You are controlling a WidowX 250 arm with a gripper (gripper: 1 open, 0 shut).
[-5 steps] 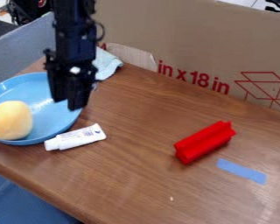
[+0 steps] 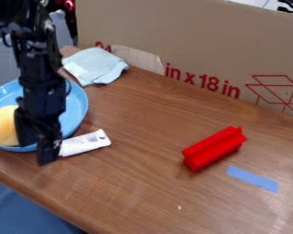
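Note:
My black gripper (image 2: 41, 137) is lowered at the left, over the blue plate (image 2: 73, 108) and partly in front of a pale yellow round object (image 2: 5, 126) on it. The gripper stands open, its lower end by the left end of a white tube (image 2: 85, 143) on the wooden table, hiding part of that tube. Whether the fingertips touch the tube or plate, I cannot tell.
A red block (image 2: 212, 146) lies at the right with a strip of blue tape (image 2: 252, 179) beside it. A light folded cloth (image 2: 95, 64) sits at the back against a cardboard box (image 2: 198, 46). The middle of the table (image 2: 149, 174) is clear.
My gripper has come down and moved left, from above the plate's back edge to low beside the tube's left end, now covering part of the yellow object.

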